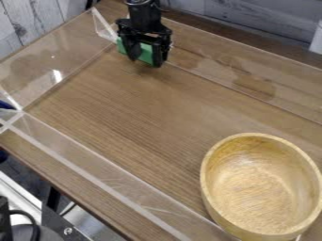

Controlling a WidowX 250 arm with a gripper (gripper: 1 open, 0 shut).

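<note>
My black gripper [143, 47] is at the top centre of the camera view, over a green object [127, 47] that lies on the wooden tabletop. The gripper hides much of the green object, and whether its fingers touch it is unclear. The finger gap is too small to make out.
A large pale round bowl [258, 184] stands at the lower right. Clear plastic edging runs along the table's left side. The middle of the wooden table [132, 122] is bare. A grey wall rises behind the back right edge.
</note>
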